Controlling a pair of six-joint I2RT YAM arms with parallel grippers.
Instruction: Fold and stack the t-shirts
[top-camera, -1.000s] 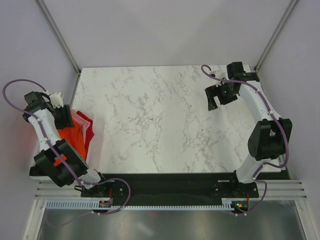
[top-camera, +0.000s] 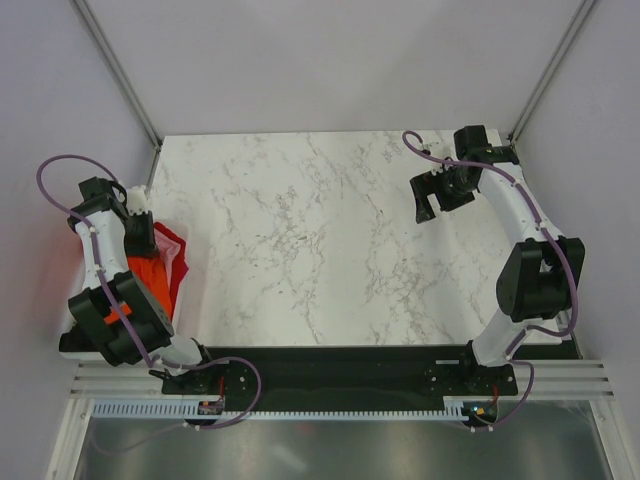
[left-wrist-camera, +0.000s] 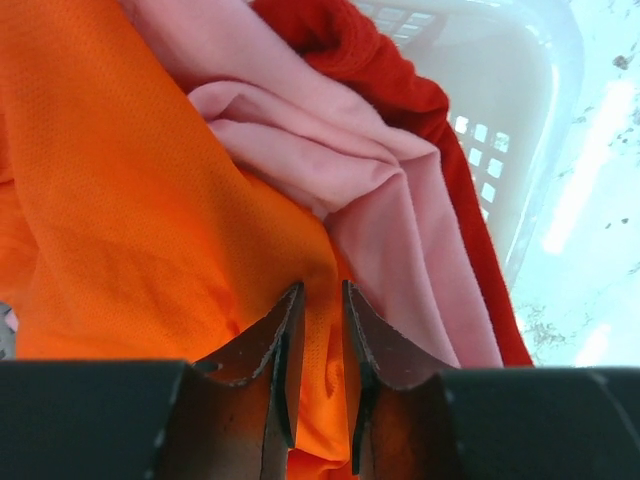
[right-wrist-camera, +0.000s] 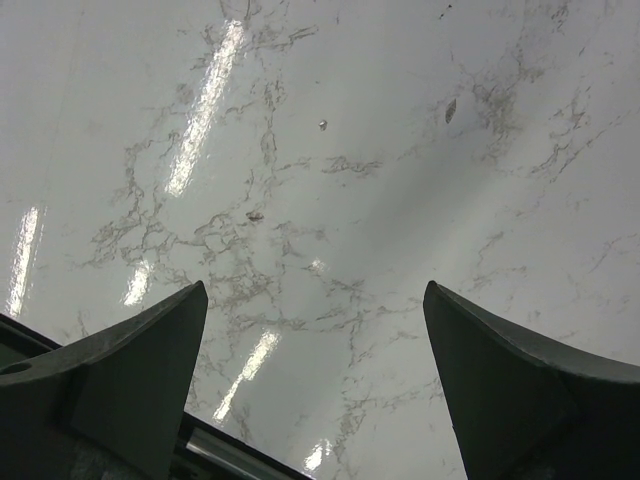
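Note:
A white basket on the left holds t-shirts: an orange one, a pink one and a dark red one. My left gripper is down in the basket on the orange cloth beside the pink one, its fingertips a short way apart; whether fabric lies between them is unclear. Over the bare right side of the table, my right gripper stands open with nothing between its fingers.
The white marble table is clear across its middle. Its front edge shows below the right gripper in the right wrist view.
The right arm has stayed still.

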